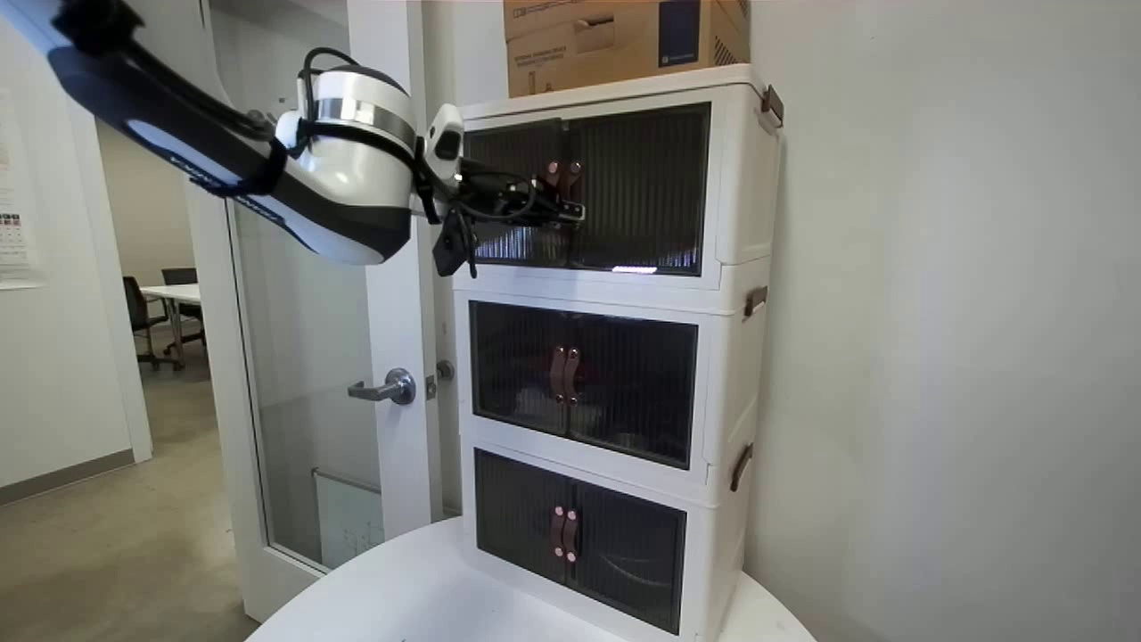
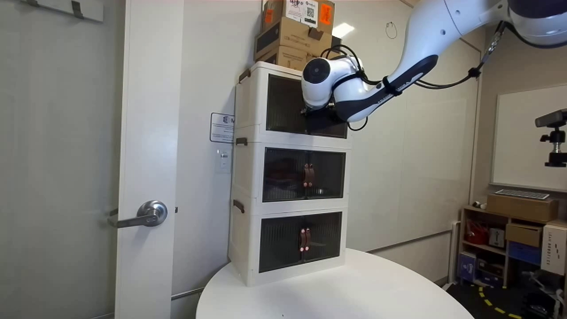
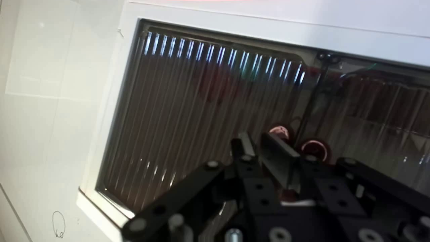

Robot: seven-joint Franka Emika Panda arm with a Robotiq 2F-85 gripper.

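A white cabinet of three stacked units (image 1: 733, 374) has dark ribbed doors, all closed. My gripper (image 1: 572, 212) is at the top unit, with its fingertips by the paired brown handles (image 1: 575, 171) in the middle. In the wrist view the gripper stands narrowly open, a slim gap between its fingers, and I see nothing clearly held there. One finger (image 3: 282, 157) overlaps the handle with the near copper stud (image 3: 281, 131); the other handle's stud (image 3: 315, 149) lies just beside it. Whether a finger touches the handle cannot be told. In exterior view 2 the arm hides the fingers.
The cabinet stands on a round white table (image 2: 366, 287), whose front is clear. Cardboard boxes (image 2: 295, 34) rest on top of it. A glass door with a lever handle (image 1: 385, 386) is close on the left, and a wall (image 1: 941, 321) on the right.
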